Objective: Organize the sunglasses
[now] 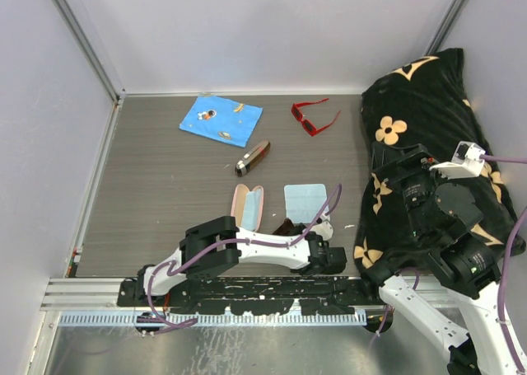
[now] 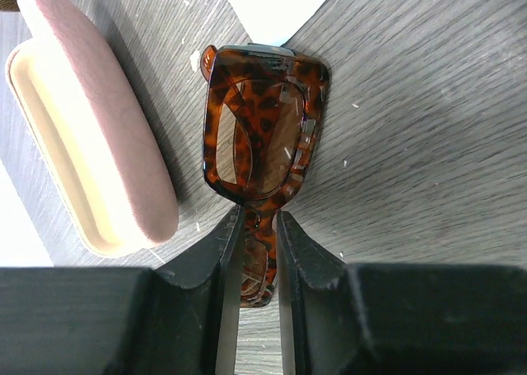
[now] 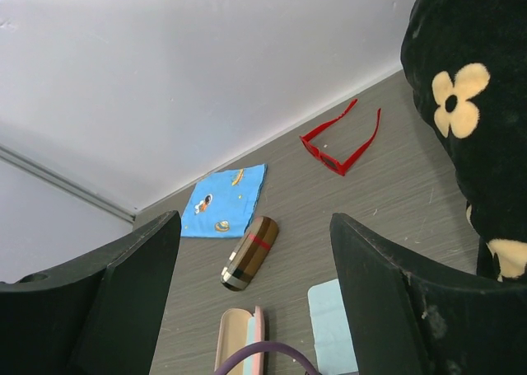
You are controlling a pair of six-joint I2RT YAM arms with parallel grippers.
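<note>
Tortoiseshell sunglasses [image 2: 309, 136] lie on the table in the left wrist view, one lens above the fingers and the other partly hidden below. My left gripper has its fingers close on either side of the bridge, with a narrow gap; whether they press on it cannot be told. Red sunglasses [image 1: 307, 124] lie with temples spread near the back wall. The pink case [image 1: 240, 203] lies open beside the left arm, with a pale blue cloth inside. My right gripper is open and empty, raised over the right side.
A brown striped case [image 1: 254, 157] and a blue printed cloth [image 1: 221, 120] lie farther back. A pale blue cloth [image 1: 305, 202] lies near the left gripper. A dark flowered cushion [image 1: 436, 95] fills the right side. Bare table [image 1: 156, 185] shows at left.
</note>
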